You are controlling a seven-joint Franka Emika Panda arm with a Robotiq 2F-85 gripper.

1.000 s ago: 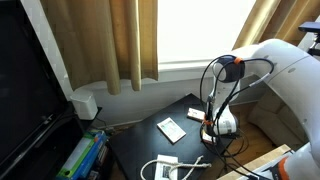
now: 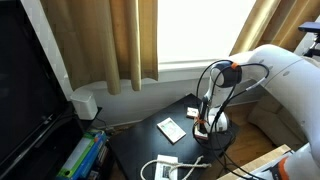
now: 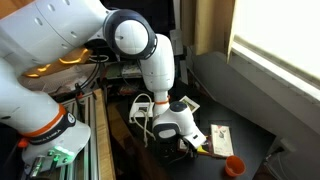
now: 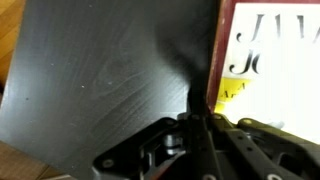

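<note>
A book with a white cover, black letters, a yellow band and a dark red edge (image 4: 268, 70) fills the right of the wrist view. My gripper is shut, its tips close to the lower left edge of that book; whether they touch it cannot be told. Nothing shows between the fingers. In exterior view 2 my white hand (image 3: 177, 122) is low over the dark table, its fingertips hard to make out. A pale book (image 3: 220, 140) lies to its right.
An orange cup (image 3: 234, 166) stands right of the hand. A white block with a cable (image 2: 165, 168) lies near the table's front, and a pale flat item (image 2: 171, 129) lies behind it. Dark tabletop (image 4: 90, 70) is bare left of the book in the wrist view.
The hand has shifted slightly to the left in exterior view 1. The things on the table look unmoved.
</note>
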